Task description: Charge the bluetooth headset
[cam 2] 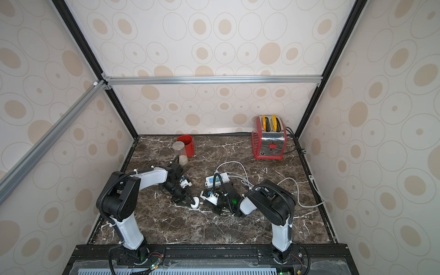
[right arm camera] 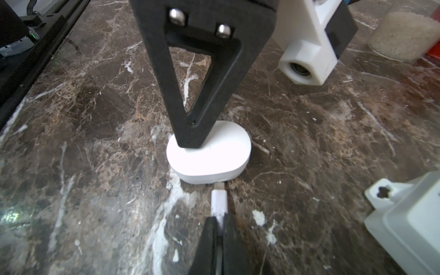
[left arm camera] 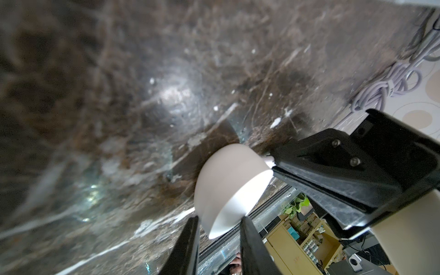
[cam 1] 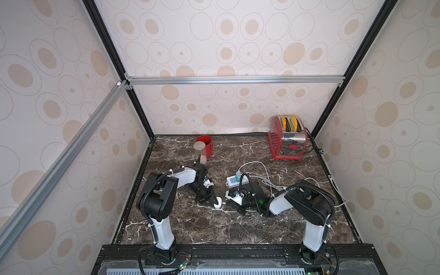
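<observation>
The white headset case is an oval box low over the marble table, its pale dome [left arm camera: 231, 188] seen between my left fingers in the left wrist view. My left gripper is shut on the case. Facing it, my right gripper is shut on the white charging plug [right arm camera: 219, 201]. The plug's metal tip [right arm camera: 219, 186] points at the case's near side, right at its lower edge. Whether the tip has entered the port cannot be told; the port is hidden.
A white power strip [cam 1: 232, 182] with a charger and looped cables lies behind my right gripper. A red cup [cam 1: 207, 145] and a jar [cam 2: 179, 149] stand at the back left, a red toaster [cam 1: 287, 139] at the back right. The front of the table is clear.
</observation>
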